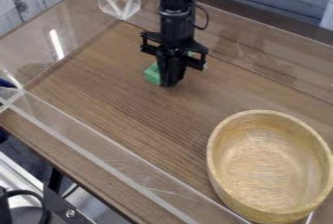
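Observation:
My gripper (169, 70) is low over the wooden table (104, 101), a little above the middle of the view, at a green block (154, 72) that is mostly hidden behind it. Only part of the block shows, at the gripper's left. The fingers are dark and small here, so whether anything sits between them cannot be made out.
A large tan round bowl (264, 169) fills the lower right. A clear, V-shaped plastic piece (119, 2) stands at the upper left. Dark cables lie at the lower left corner. The table's middle is clear.

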